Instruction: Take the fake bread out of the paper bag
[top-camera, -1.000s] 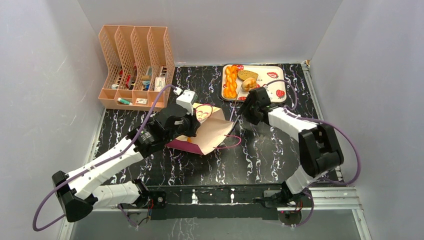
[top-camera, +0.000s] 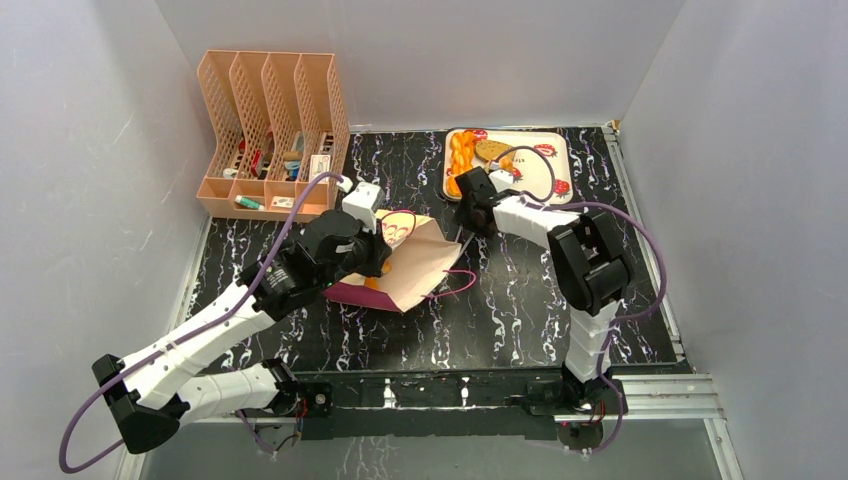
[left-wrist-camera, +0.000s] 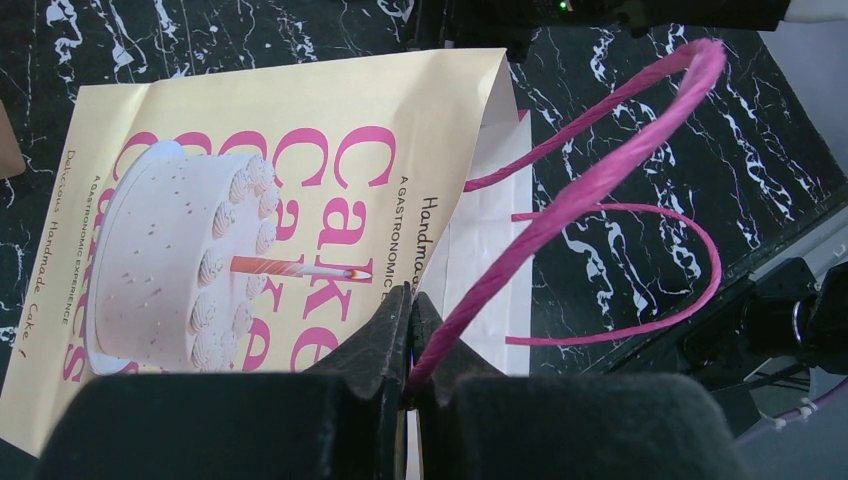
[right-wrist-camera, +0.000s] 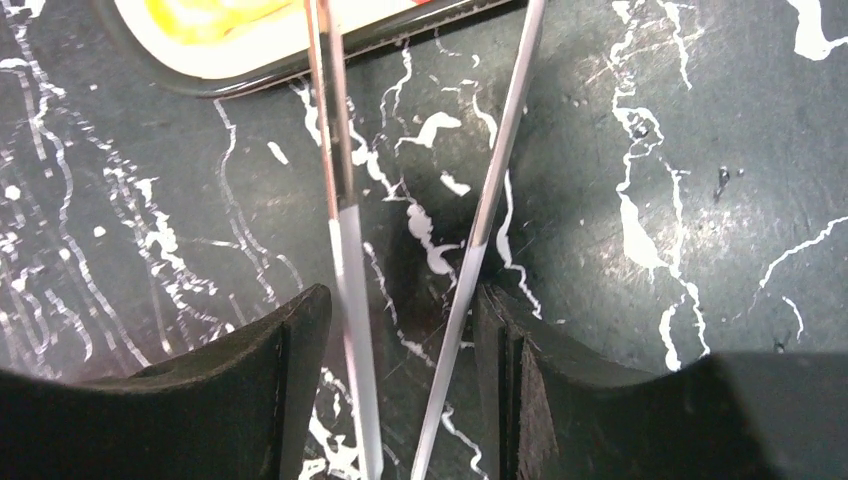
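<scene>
The paper bag (top-camera: 425, 263) lies on its side with its mouth facing right, and orange bits of fake bread (top-camera: 371, 284) show just inside it. In the left wrist view, my left gripper is shut on the printed panel's edge of the paper bag (left-wrist-camera: 330, 90), beside a pink rope handle (left-wrist-camera: 575, 200). My right gripper stands part open, one finger on either side of metal tongs (right-wrist-camera: 350, 270). The tongs spread toward the tray; whether the fingers touch them is hard to tell.
A tray (top-camera: 540, 180) at the back right holds an orange braided bread (top-camera: 461, 152), a brown slice (top-camera: 492, 150) and a partly hidden bun (top-camera: 507, 163). The peach organizer (top-camera: 265, 100) stands at the back left. Front table space is clear.
My right gripper has moved left toward the bag, over the tongs, covering part of the tray. My left gripper and the bag shifted slightly left.
</scene>
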